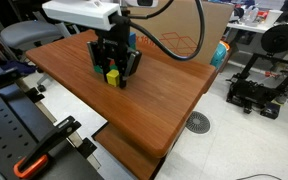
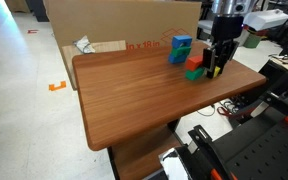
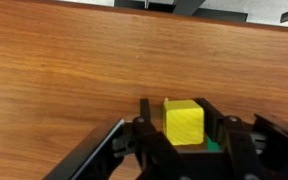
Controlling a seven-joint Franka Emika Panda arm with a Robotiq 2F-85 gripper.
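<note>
The yellow block [image 3: 184, 122] sits between the fingers of my gripper in the wrist view. In exterior view 1 the same yellow block [image 1: 113, 78] is low at the fingertips, close to the wooden table [image 1: 159, 95]. My fingers stand part open around it; whether both pads touch it cannot be made out. Right behind it is a green block [image 2: 194, 73], with a red block [image 2: 195, 62] above it, both partly covered by the gripper in exterior view 1.
Farther back on the table stand a blue block [image 2: 179, 42] and another green piece [image 2: 179, 55]. A cardboard panel [image 2: 134, 25] closes off the far side. The rest of the table is bare wood.
</note>
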